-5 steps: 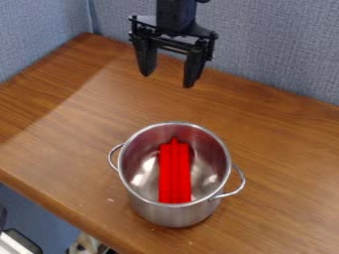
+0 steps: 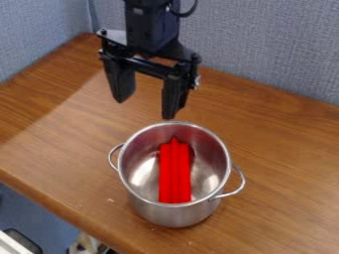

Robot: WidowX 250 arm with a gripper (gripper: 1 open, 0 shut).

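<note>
My black gripper [image 2: 147, 91] hangs above the wooden table, up and to the left of a steel pot, with its two fingers spread open and nothing between them. The pot [image 2: 142, 178] has two wire handles and stands at the lower middle of the table. A red elongated object [image 2: 175, 171] lies inside it, reaching from the back to the front of the pot.
The wooden table [image 2: 279, 169] is clear to the right and left of the pot. A grey padded wall [image 2: 272, 45] runs along the back. The table's edge shows at the lower left, with a blue floor beyond.
My gripper has moved down and toward the camera, closer to the pot, and looks larger now. The pot and the red object have not moved.
</note>
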